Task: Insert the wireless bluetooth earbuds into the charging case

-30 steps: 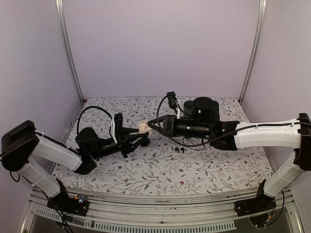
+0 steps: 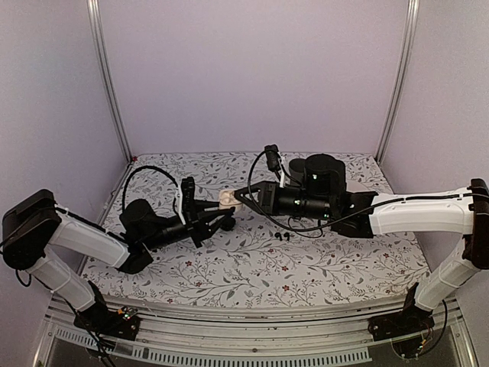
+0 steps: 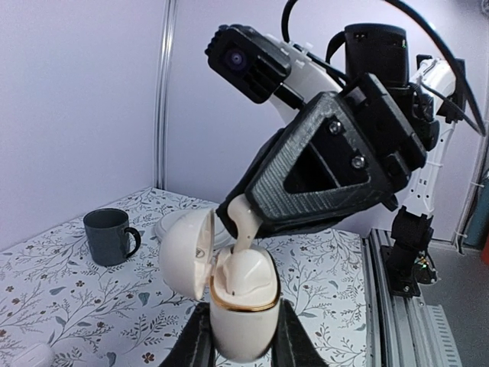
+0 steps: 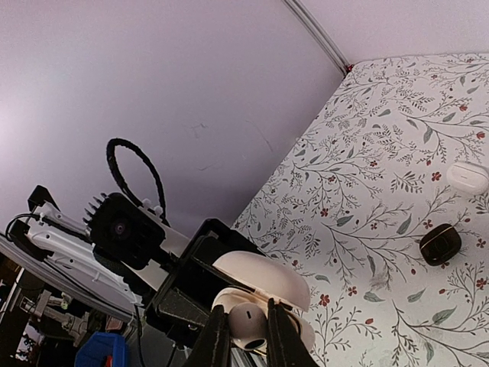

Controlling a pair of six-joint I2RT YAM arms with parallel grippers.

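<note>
My left gripper is shut on the white charging case (image 3: 243,321), whose lid (image 3: 183,252) stands open. My right gripper is shut on a white earbud (image 3: 243,214), seen stem up over the case's opening with its lower end at or in it; how far it is seated is unclear. In the top view both grippers meet at the case (image 2: 228,197) above the middle of the table.
A dark mug (image 3: 107,237) and a white round object (image 3: 172,223) stand at the back. A black case (image 4: 439,245) and a white case (image 4: 466,177) lie on the table, with small black pieces (image 2: 283,235) near the middle. The front is clear.
Both grippers and the case have shifted very slightly in the top view since a second ago; otherwise little has changed.
</note>
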